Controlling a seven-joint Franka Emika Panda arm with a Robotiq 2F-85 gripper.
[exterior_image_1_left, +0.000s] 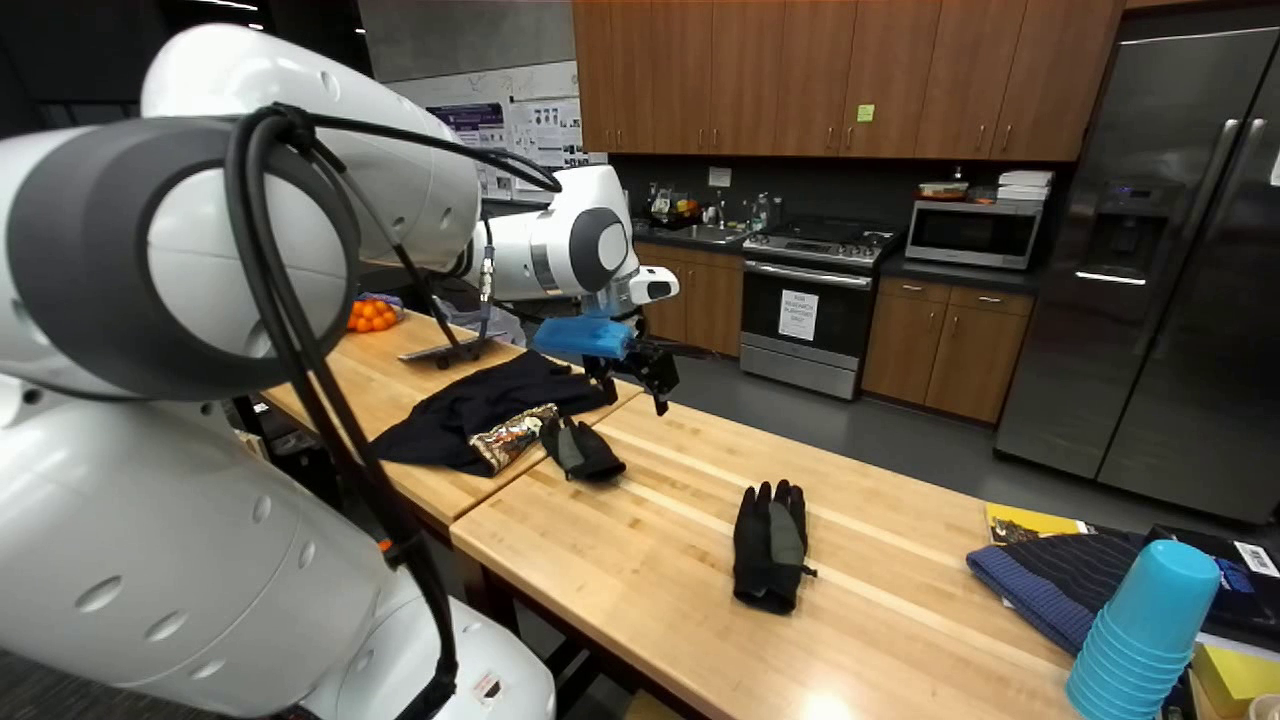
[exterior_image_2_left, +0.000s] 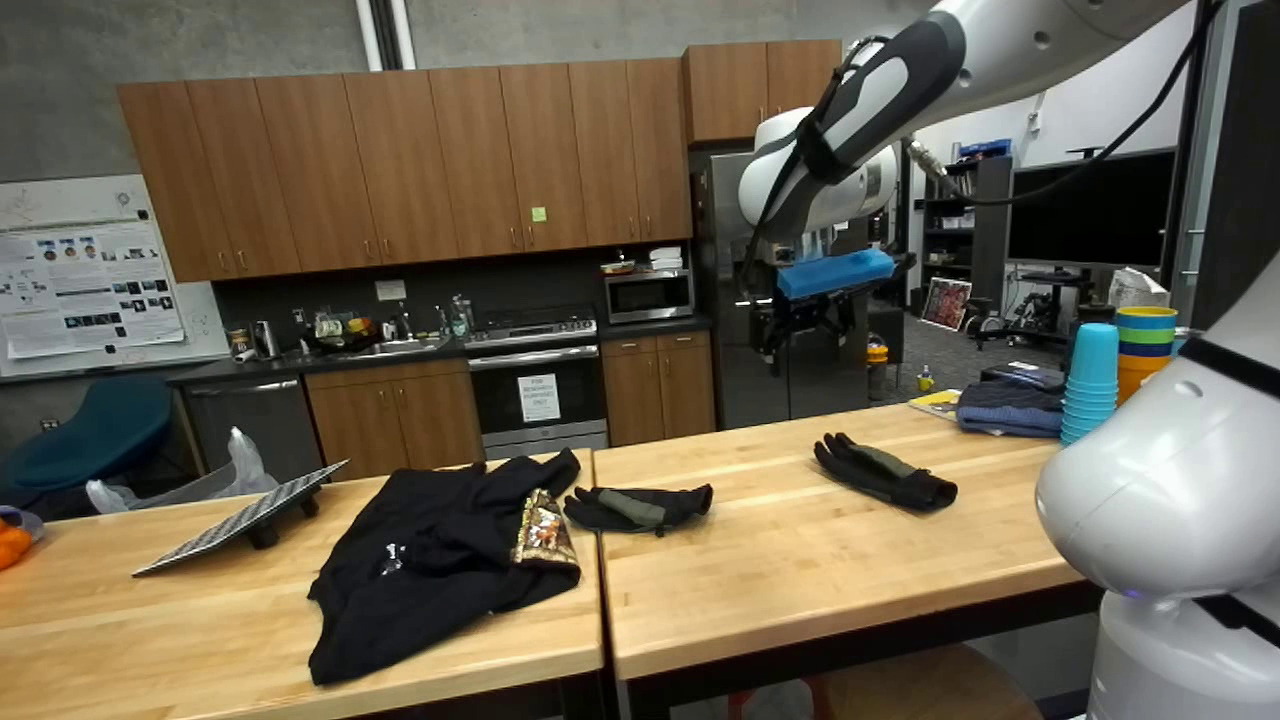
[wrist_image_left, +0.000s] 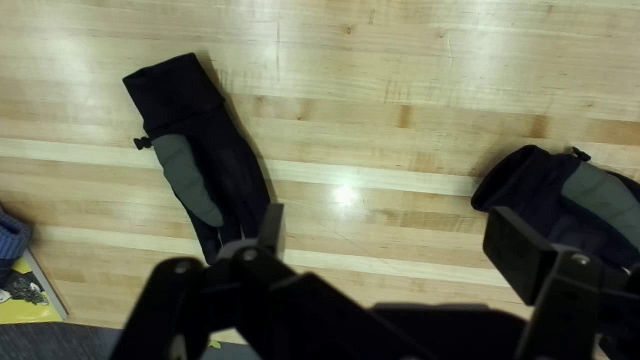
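Observation:
Two black gloves with grey patches lie apart on the wooden table. One glove (exterior_image_1_left: 769, 546) rests alone toward the right in exterior view 1; it shows at the left of the wrist view (wrist_image_left: 207, 144). The other glove (exterior_image_2_left: 638, 508) touches or nearly touches a black garment (exterior_image_2_left: 432, 540) with a patterned panel, and part of it shows at the right of the wrist view. My gripper hangs above the table, open, its fingers wide apart. Bare wood shows between them. In exterior view 2 the gripper (exterior_image_2_left: 801, 336) is clear of both gloves.
Stacked blue cups (exterior_image_1_left: 1134, 630), a dark knit hat (exterior_image_1_left: 1056, 582) and a yellow item (exterior_image_1_left: 1032, 523) crowd the table's right end. A tilted stand (exterior_image_2_left: 246, 518) and oranges (exterior_image_1_left: 372, 316) are at the other end. Between the gloves the wood is free.

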